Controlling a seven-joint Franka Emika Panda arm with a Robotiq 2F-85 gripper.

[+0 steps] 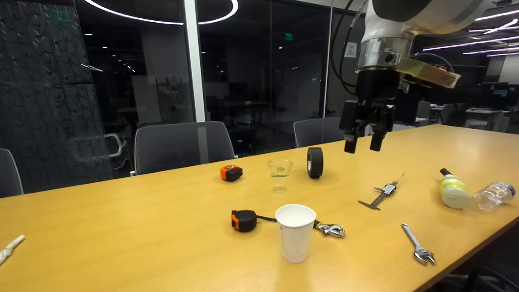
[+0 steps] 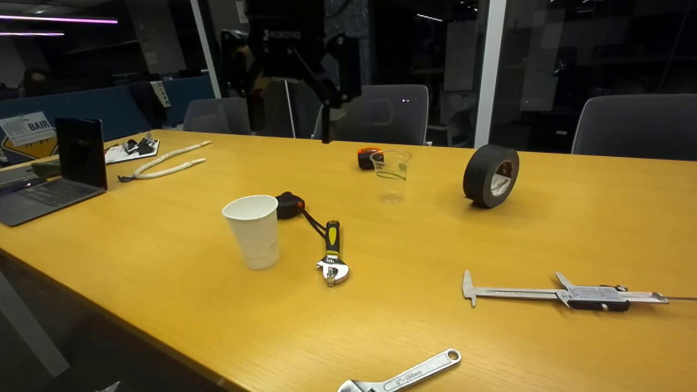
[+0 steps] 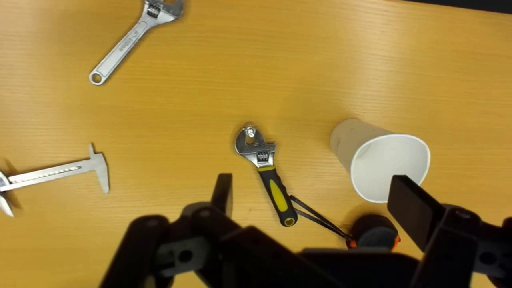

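High over the table, my gripper stands open, its fingers apart with nothing between them. The wrist view shows an adjustable wrench with a black and yellow handle lying below, in the space between the fingertips. Beside it a white paper cup stands upright, partly behind one finger. A black and orange tape measure lies close to the cup, its strap reaching the wrench handle. An all-silver adjustable wrench and a caliper lie apart from these.
A clear plastic cup, a black tape roll and a second tape measure stand farther back. A yellow-labelled bottle and a clear bottle lie near the right edge. A laptop sits at the far left in the second exterior view.
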